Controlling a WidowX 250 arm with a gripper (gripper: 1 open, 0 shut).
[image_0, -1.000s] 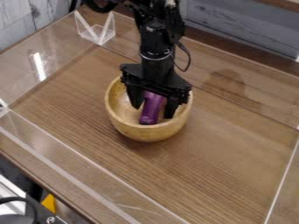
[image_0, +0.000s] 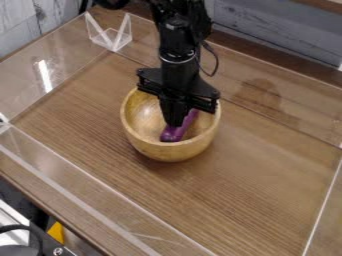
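A yellow bowl (image_0: 148, 141) stands on the wooden table, with a purple elongated object (image_0: 177, 131) lying inside it. My black gripper (image_0: 177, 108) hangs over the bowl, just above and partly in front of the purple object. The fingertips are dark and small here; they look shut, and I see nothing held between them.
A clear plastic container (image_0: 110, 30) sits at the back left. The wooden table (image_0: 254, 200) is clear to the right and in front. A black cable lies at the lower left edge.
The gripper has risen a little and shifted slightly within the bowl's area. The purple object stays in the bowl, its upper part now lying a little further right.
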